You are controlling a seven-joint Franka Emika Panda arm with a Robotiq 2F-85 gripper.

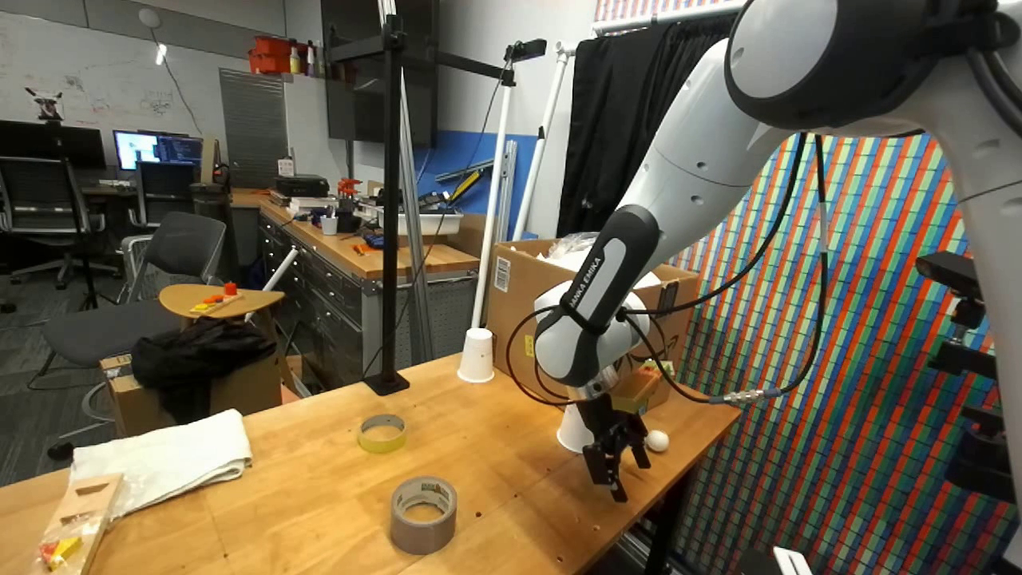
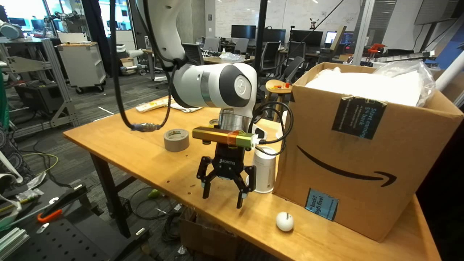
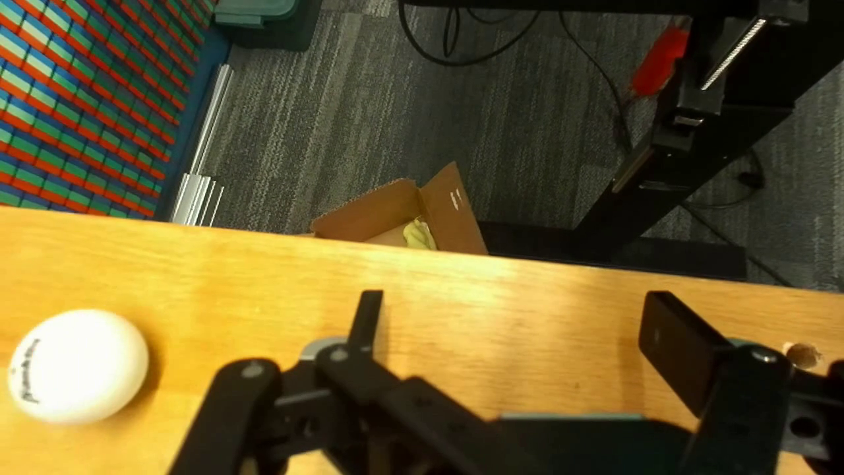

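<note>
A white ball with dark lettering (image 3: 78,365) rests on the wooden table near its edge. In the wrist view it lies left of my gripper, outside the fingers and apart from them. Exterior view 2 has the gripper (image 2: 222,198) pointing down just above the tabletop, its two fingers spread and only bare wood between them. There, the ball (image 2: 285,221) is to the right of the fingertips. From exterior view 1, the ball (image 1: 657,441) shows just right of the gripper (image 1: 628,477).
An upside-down white cup (image 2: 264,169) stands close behind the gripper, beside a large cardboard box (image 2: 348,165). Another white cup (image 1: 476,355) is farther off. Grey tape (image 1: 422,516), yellow tape (image 1: 382,434) and a white cloth (image 1: 172,457) lie on the table, with clear wood between.
</note>
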